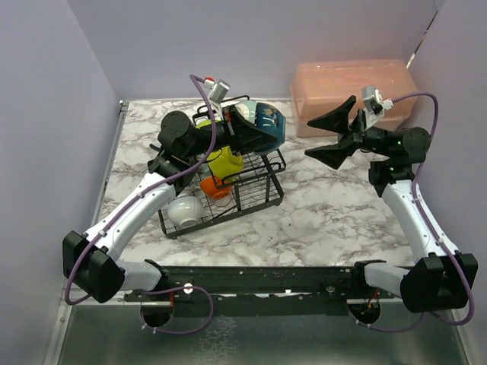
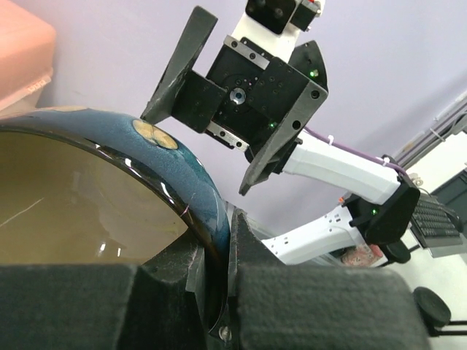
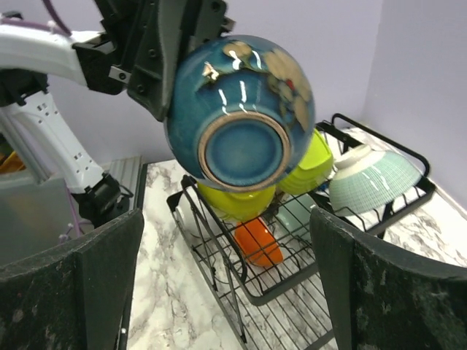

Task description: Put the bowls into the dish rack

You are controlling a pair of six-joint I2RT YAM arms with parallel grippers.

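My left gripper (image 1: 247, 129) holds a dark blue bowl (image 1: 269, 123) by its rim, raised over the right part of the black dish rack (image 1: 240, 205); the bowl's base (image 3: 242, 152) faces the right wrist camera. My right gripper (image 1: 329, 134) stands open and empty to the bowl's right. Beneath and behind the held bowl, the rack carries yellow-green bowls (image 3: 306, 171), a pale celadon bowl (image 3: 373, 180) and an orange bowl (image 1: 215, 188). A white bowl (image 1: 185, 211) sits at its front left. Others are hidden by the left arm.
A pink lidded storage box (image 1: 354, 84) stands at the back right. The marble counter (image 1: 327, 220) is clear right of the rack and along the front. Grey walls close in the sides and back.
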